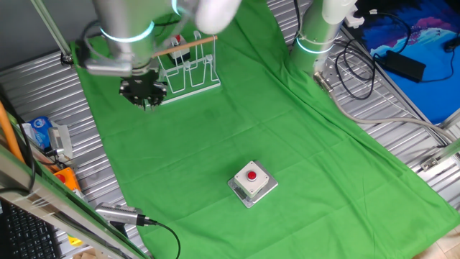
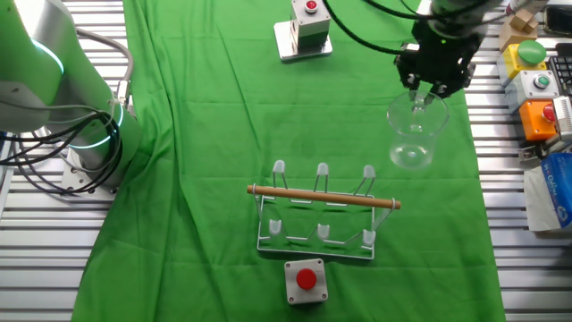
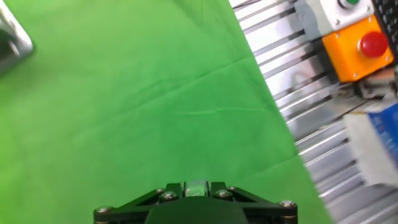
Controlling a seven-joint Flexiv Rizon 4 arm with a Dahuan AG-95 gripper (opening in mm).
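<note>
A clear cup (image 2: 413, 143) hangs above the green cloth in exterior view 2, wide end up and near upright. My gripper (image 2: 424, 95) is at its upper end, its fingers closed there. In the wrist view the gripper shows a small pale, see-through patch between the fingertips, and the rest of the cup is not visible. From exterior view 1 the gripper (image 1: 145, 103) points down beside the rack, and the cup cannot be made out. The white wire rack (image 2: 317, 254) with a wooden bar (image 2: 323, 195) stands on the cloth, its prongs bare.
A red-button box (image 2: 307, 280) stands close to the rack; another button box (image 1: 251, 176) sits on a metal plate across the cloth. Coloured button boxes (image 2: 537, 118) and a blue-and-white packet (image 2: 556, 192) line the side. Mid-cloth is free.
</note>
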